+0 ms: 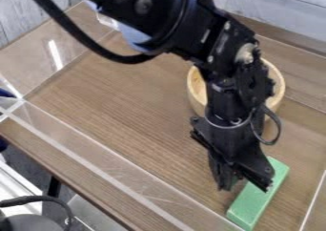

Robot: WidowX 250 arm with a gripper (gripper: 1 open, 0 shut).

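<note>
The black gripper point(242, 174) hangs low over the wooden table at the right, its fingertips just left of and partly over the upper end of a green rectangular block point(258, 199). It looks shut, with nothing visible between its fingers. Behind the arm sits a round light-tan bowl point(272, 85), largely hidden by the wrist.
The wooden table point(128, 111) is clear to the left of the arm. A clear plastic edge runs along its front left, and a pale wall point(268, 15) stands at the back. A white object and black cable lie off the table at bottom left.
</note>
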